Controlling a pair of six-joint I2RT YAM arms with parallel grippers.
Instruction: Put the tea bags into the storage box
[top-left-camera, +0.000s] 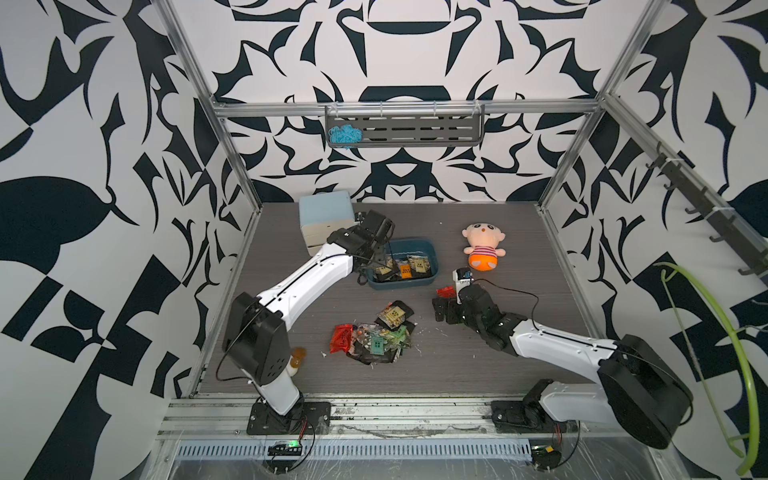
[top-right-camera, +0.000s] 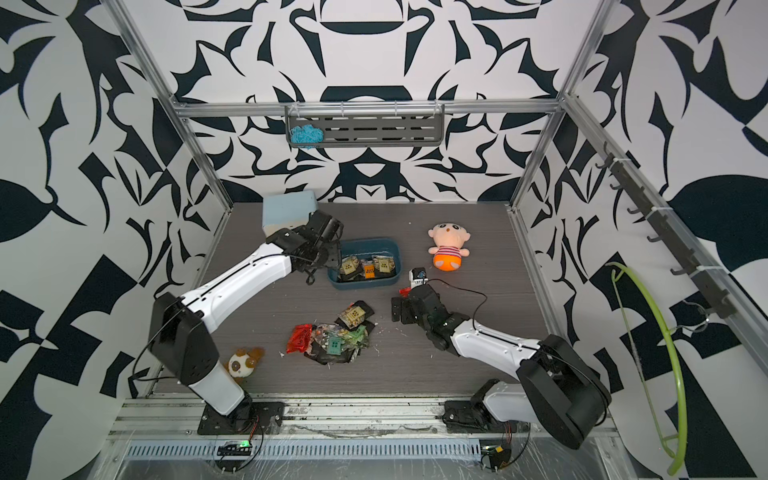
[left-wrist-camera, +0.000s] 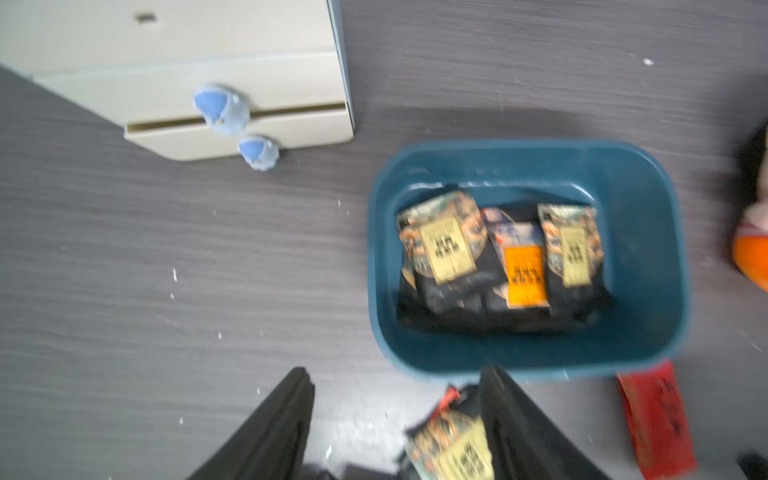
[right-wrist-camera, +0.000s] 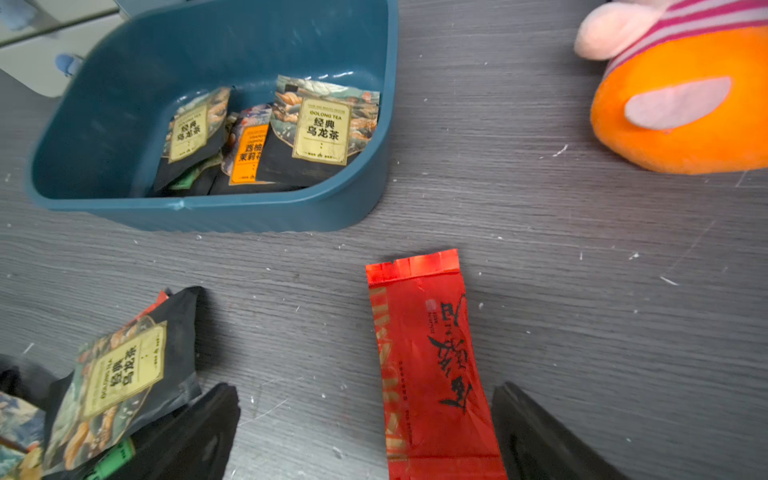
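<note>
The blue storage box (left-wrist-camera: 524, 372) stands mid-table, holding several black-and-gold tea bags and one with an orange label (right-wrist-camera: 249, 152). In front of it lies a pile of loose tea bags (top-left-camera: 376, 344), with a black oolong tea bag (right-wrist-camera: 124, 372) on top and a red packet at its left end. A separate red tea bag (right-wrist-camera: 432, 360) lies flat near the box's front right. My left gripper is open and empty, raised by the box's left side. Low over the red tea bag, my open right gripper has nothing gripped; its right finger overlaps the packet's edge in view.
A small drawer cabinet (top-left-camera: 326, 216) stands at the back left. A pink doll with orange shorts (top-right-camera: 449, 245) lies right of the box. The brown-and-white plush (top-right-camera: 243, 361) is at the front left. Bare table lies front right.
</note>
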